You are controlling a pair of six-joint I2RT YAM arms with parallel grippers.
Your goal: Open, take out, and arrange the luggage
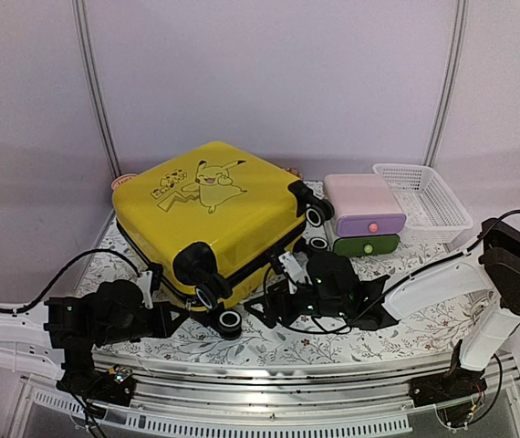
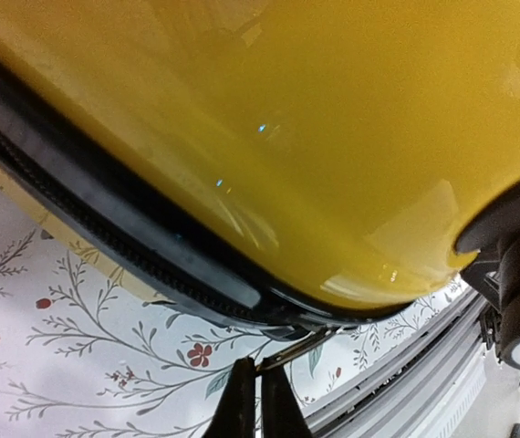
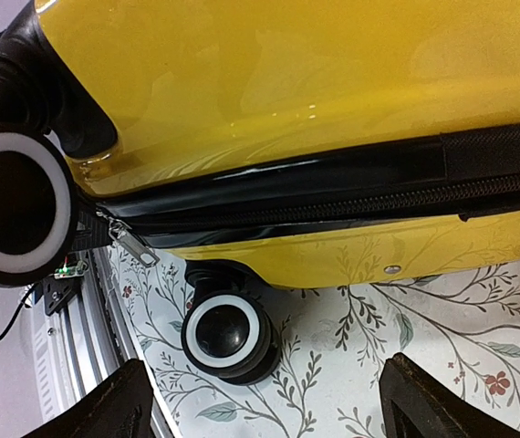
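Note:
A yellow suitcase (image 1: 207,205) with a Pikachu drawing lies flat and closed, a corner towards me. Its black zip seam (image 3: 333,203) runs round the side. My left gripper is shut at the front left side, with a thin metal zip pull (image 2: 296,350) reaching from its fingertips to the seam. A second metal zip pull (image 3: 134,243) hangs near the front wheels in the right wrist view. My right gripper (image 1: 256,308) stands open beside the front right side, nothing between its fingers.
Black wheels (image 3: 228,338) stick out at the front corner between my grippers. A pink and green drawer box (image 1: 365,205) and a white basket (image 1: 424,203) stand at the right. Flowered table cloth (image 1: 333,347) lies clear in front.

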